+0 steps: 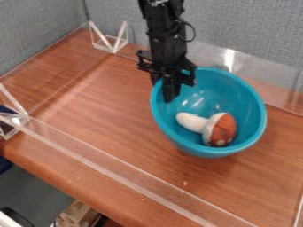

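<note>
A turquoise bowl [226, 95] rests on the wooden surface at the right of the camera view. Inside it lies a toy mushroom with a white stem [190, 121] and an orange-brown cap [222, 127]. My dark gripper [168, 87] reaches down from the top to the bowl's left rim, its fingertips overlapping that rim. Whether it is shut on the rim cannot be told.
The wooden table [95, 106] is clear to the left of the bowl. Clear walls edge it, with white brackets [109, 40] at the back left and at the left edge. A grey wall stands behind.
</note>
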